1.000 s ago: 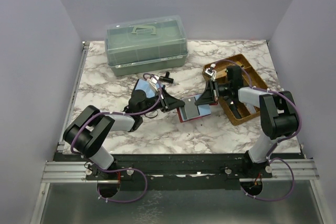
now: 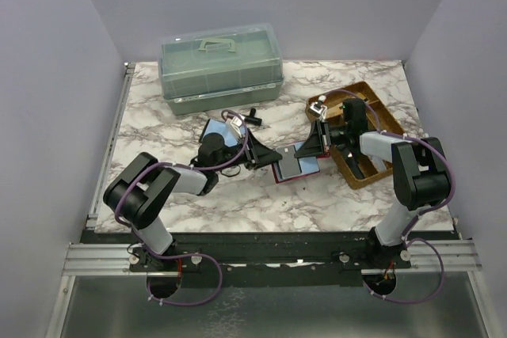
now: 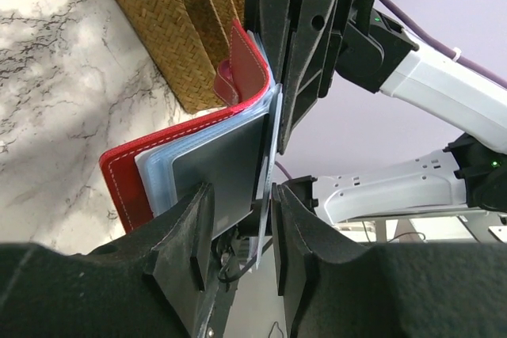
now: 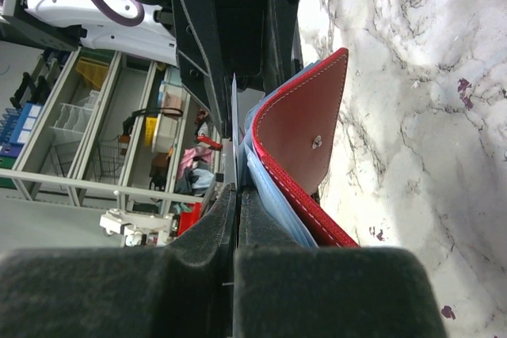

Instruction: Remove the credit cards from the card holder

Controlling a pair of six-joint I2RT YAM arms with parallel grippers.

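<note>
The open card holder (image 2: 289, 165), red outside with light blue sleeves and dark grey inside, is held upright between both grippers over the table. My left gripper (image 2: 261, 156) is at its left side; in the left wrist view its open fingers (image 3: 190, 267) straddle the near end of the sleeves. My right gripper (image 2: 315, 138) is at the other side, shut on a thin pale blue sleeve edge that stands up between its fingers in the right wrist view. Whether a card sits in that sleeve cannot be told.
A woven basket (image 2: 372, 184) with dark items is at the right. A lidded green box (image 2: 218, 69) stands at the back left, with a small black object (image 2: 252, 119) and a blue item (image 2: 210, 128) before it. The front of the marble table (image 2: 206, 215) is clear.
My left arm has shifted slightly to the right, and the card holder with it by a few pixels. The right arm looks unchanged.
</note>
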